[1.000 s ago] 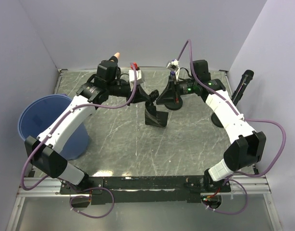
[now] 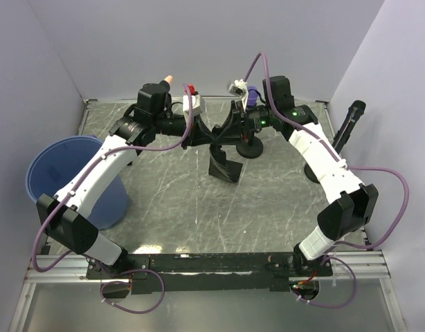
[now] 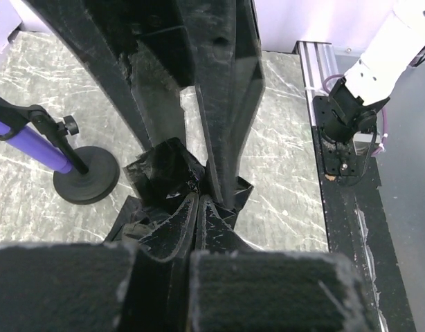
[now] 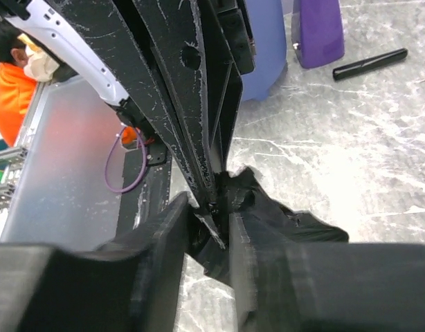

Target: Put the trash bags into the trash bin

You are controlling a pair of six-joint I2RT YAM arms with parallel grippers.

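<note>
At the middle of the marble top, a crumpled black trash bag (image 2: 225, 168) (image 3: 164, 180) (image 4: 282, 218) stands between my two grippers. My left gripper (image 2: 206, 138) is shut at the bag's upper part, the black plastic at its fingertips. My right gripper (image 2: 223, 135) reaches over the same bag from the right, its fingers around the top of the plastic; whether it is closed on it cannot be told clearly. The blue trash bin (image 2: 43, 173) stands at the left, partly behind the left arm.
Stands with dark round bases (image 2: 250, 150) (image 3: 84, 183) are at the back right and right side, one holding a purple tube. A black cylinder (image 4: 368, 63) lies on the top. The front middle is clear.
My right arm has shifted slightly left and its upper part has moved, bringing its gripper further over the bag's top beside the left gripper. The left arm is nearly still.
</note>
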